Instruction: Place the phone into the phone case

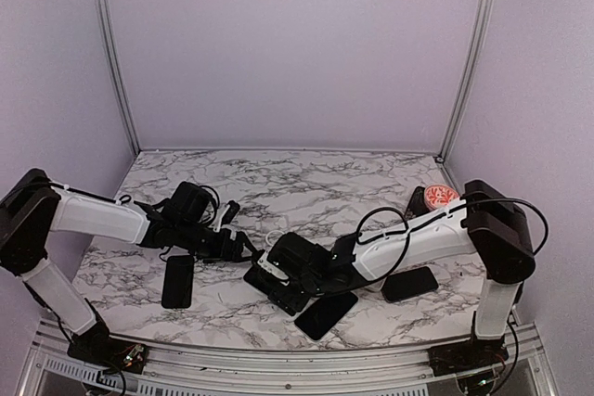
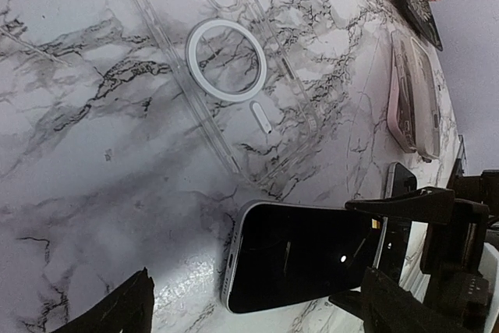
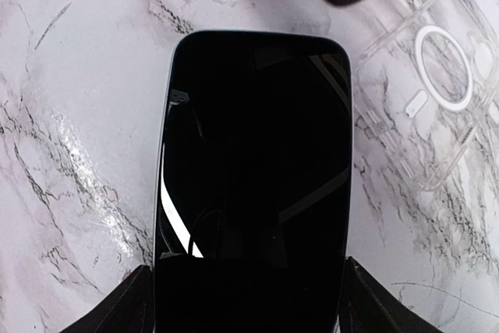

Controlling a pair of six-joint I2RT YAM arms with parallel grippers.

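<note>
A black-screened phone (image 3: 253,154) lies between the fingers of my right gripper. One finger stands close along each long side, and whether they press on it cannot be told. In the left wrist view, the phone (image 2: 300,255) points its free end towards my left gripper, which is open with nothing held. A clear phone case (image 2: 292,60) with a white ring rests flat on the marble just beyond the phone. In the right wrist view the case (image 3: 417,104) is at upper right. From above, the right gripper (image 1: 288,299) hides much of the phone.
Other dark phones lie on the table: one at left (image 1: 177,282), one at front centre (image 1: 327,315), one at right (image 1: 409,285). Pinkish cases (image 2: 413,95) and a red-patterned round object (image 1: 439,196) sit to the right. The back of the table is clear.
</note>
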